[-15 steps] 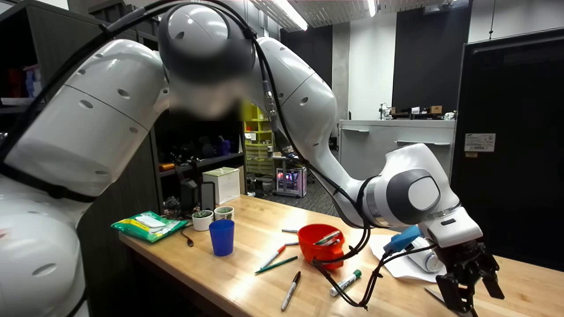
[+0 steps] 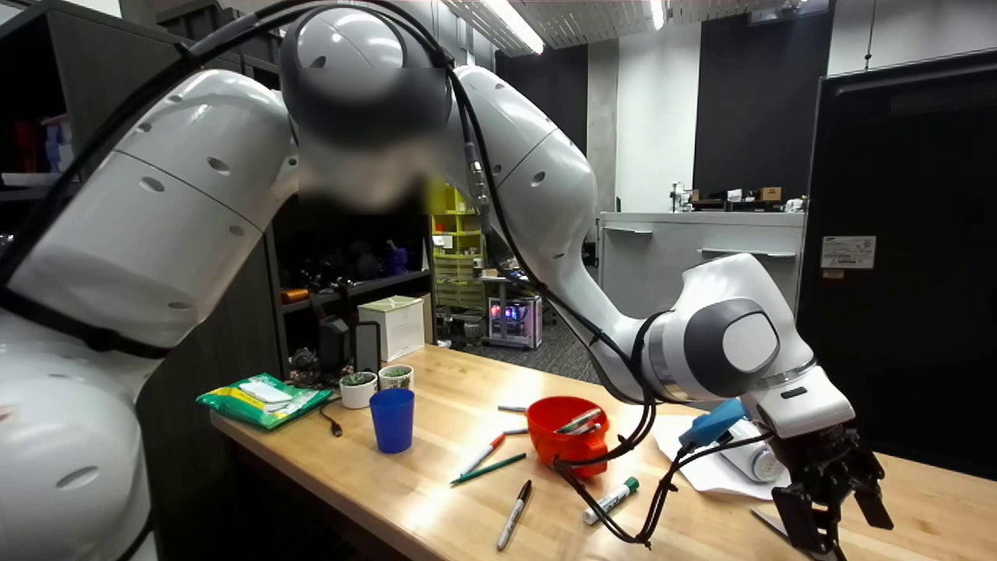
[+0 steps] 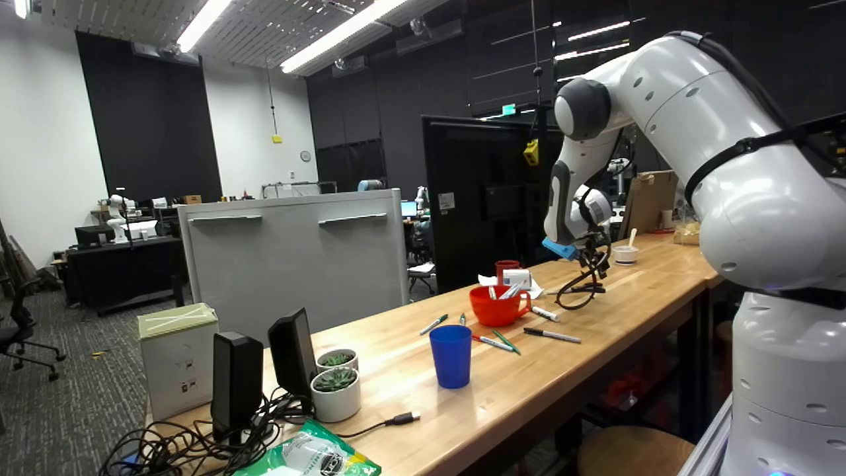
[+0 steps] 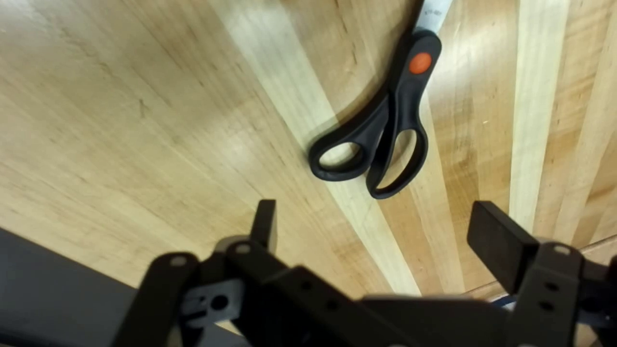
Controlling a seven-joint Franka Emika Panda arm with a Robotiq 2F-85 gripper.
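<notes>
Black-handled scissors (image 4: 406, 95) with an orange pivot lie flat on the wooden table; the wrist view cuts off most of their blades. My gripper is over the table with its fingers wide apart and only bare wood showing between them. In that view the scissor handles are just beyond the fingertips, untouched. From exterior view 1, the gripper (image 2: 834, 523) points down at the right, and part of a scissor blade (image 2: 777, 520) shows beside it; the handles are hidden there. Cables and the arm obscure the gripper in exterior view 2.
A red cup (image 2: 565, 432) holds several markers, with more pens around it. A blue cup (image 2: 392, 421) stands farther left. White paper (image 2: 696, 455) and a white bottle (image 2: 753, 455) are near the gripper. Potted plants (image 3: 335, 394) and speakers crowd the far end.
</notes>
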